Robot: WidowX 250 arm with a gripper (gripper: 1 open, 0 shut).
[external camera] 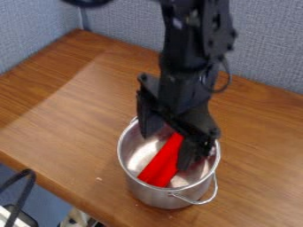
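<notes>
My black gripper [171, 133] is low over the steel pot [174, 196], open, its dark fingers reaching into the top of it at the back and right. A long red object [160, 163] lies diagonally inside the pot, partly hidden by the gripper. Whether the fingers touch it I cannot tell.
The wooden table [66, 106] is clear to the left and right of the pot. A grey wall [249, 44] runs along the back. Dark cables lie at the lower left corner, off the table's near edge.
</notes>
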